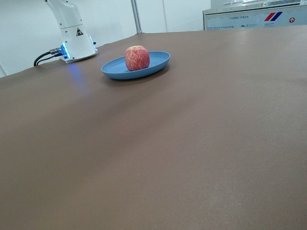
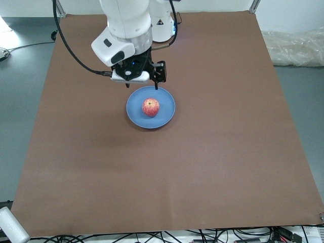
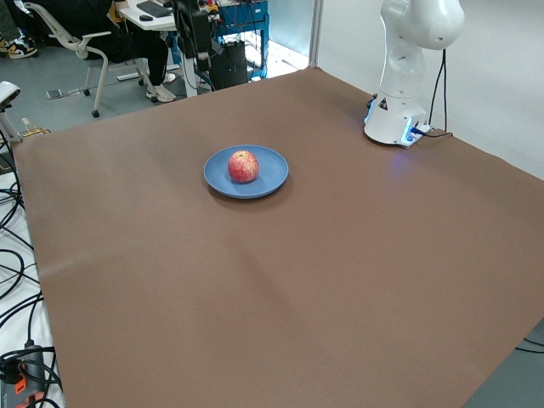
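Note:
A red apple (image 2: 151, 107) rests on a blue plate (image 2: 151, 119) on the brown table, also seen as the apple (image 1: 137, 59) in the top view and the apple (image 3: 243, 167) in the right view. My gripper (image 2: 142, 86) is raised above and behind the plate in the left view, apart from the apple. Whether its fingers are open or shut is not clear. In the other two views only the white arm shows, not the gripper.
The brown tabletop (image 2: 167, 177) is clear around the plate. Cables (image 3: 17, 280) run along one table edge. Plastic sheeting (image 2: 293, 48) lies beyond the table at the right of the left view.

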